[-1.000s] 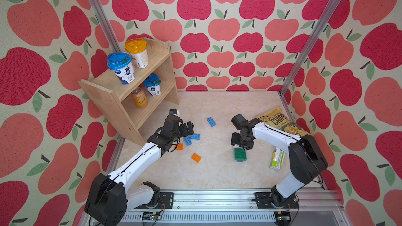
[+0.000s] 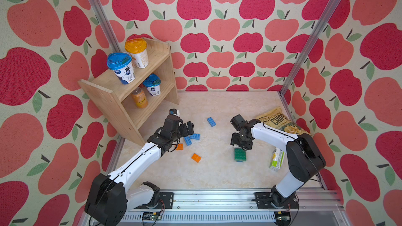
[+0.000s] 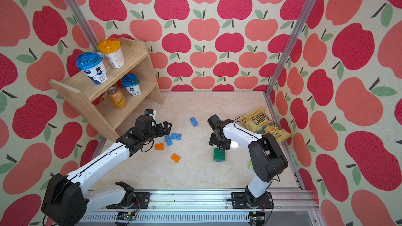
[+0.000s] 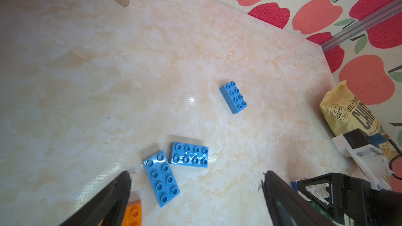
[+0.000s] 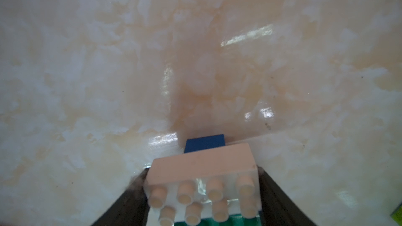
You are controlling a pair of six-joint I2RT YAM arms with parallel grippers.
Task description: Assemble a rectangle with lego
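Note:
In the right wrist view a pale, whitish brick (image 5: 205,167) with two rows of studs lies between the fingers of my right gripper. One finger stands at each end; the left one is blurred, and I cannot tell whether they press on it. Behind it shows a strip of dark blue brick (image 5: 204,143), and green (image 5: 226,221) shows at the bottom edge. The green block (image 2: 240,154), with blue below it, sits just in front of this gripper. My left gripper is open, empty, above two blue bricks (image 4: 161,177) (image 4: 189,154).
A third loose blue brick (image 2: 211,121) lies farther back; orange bricks (image 2: 179,146) (image 2: 196,157) lie at left front. A chips bag (image 2: 280,119) and a carton (image 2: 276,159) flank the right arm. The shelf (image 2: 121,92) bounds the left. The table is clear between the orange bricks and the green block.
Over the last second my right gripper has shifted very slightly left, near the green block. The left arm and the loose bricks stay where they were.

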